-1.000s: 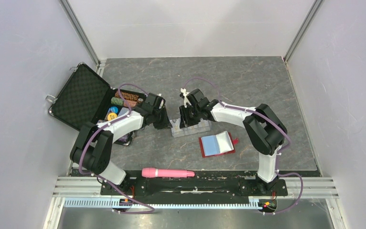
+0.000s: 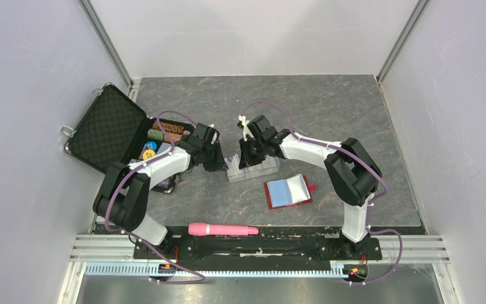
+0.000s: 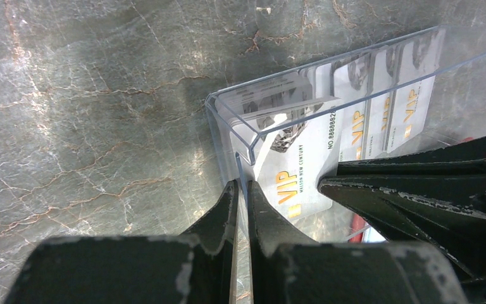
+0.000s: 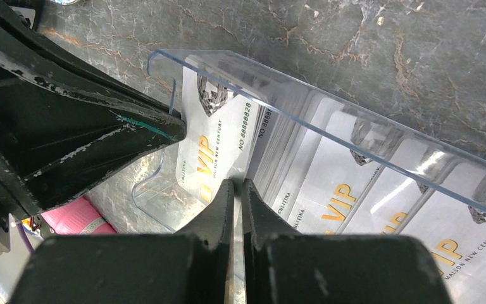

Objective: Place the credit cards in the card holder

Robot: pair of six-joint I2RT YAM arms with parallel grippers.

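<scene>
A clear plastic card holder (image 2: 253,174) lies mid-table, holding several white VIP cards (image 3: 361,126). My left gripper is shut on the holder's near end wall, at its corner. My right gripper is shut at the front VIP card (image 4: 215,145) inside the holder, its tips touching the card; nothing clearly shows between its fingers. In the left wrist view that gripper's black fingers press beside the same card, which stands slightly apart from the stack.
An open black case (image 2: 104,130) with assorted items is at the left. A red booklet with blue and white pages (image 2: 278,190) lies front right. A pink microphone (image 2: 218,229) lies along the front edge. The back of the table is clear.
My right arm has shifted very slightly at the holder; the left arm and holder look unmoved.
</scene>
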